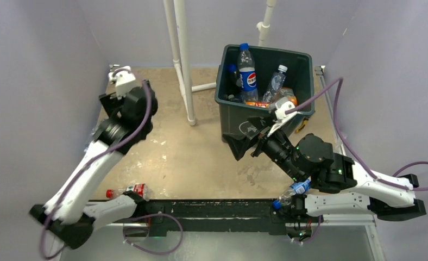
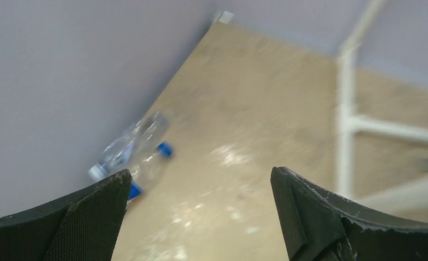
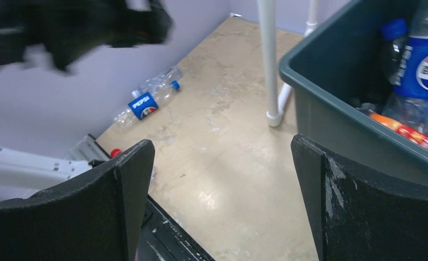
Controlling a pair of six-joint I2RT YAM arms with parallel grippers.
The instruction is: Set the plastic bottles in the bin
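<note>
The dark green bin (image 1: 239, 119) holds several bottles, including a Pepsi bottle (image 1: 247, 76) and a clear bottle (image 1: 274, 86). My left gripper (image 1: 114, 98) is open and empty above the left floor. Plastic bottles lie against the left wall, blurred in the left wrist view (image 2: 133, 152), with a Pepsi label (image 3: 144, 105) showing in the right wrist view. A red-capped bottle (image 1: 130, 191) lies at the front left, a blue-labelled bottle (image 1: 299, 188) at the front right. My right gripper (image 1: 244, 142) stands open and empty before the bin's front.
White pipes (image 1: 183, 65) stand on the floor, left of the bin. The middle of the tan floor (image 1: 195, 163) is clear. Walls bound the area on both sides and at the back.
</note>
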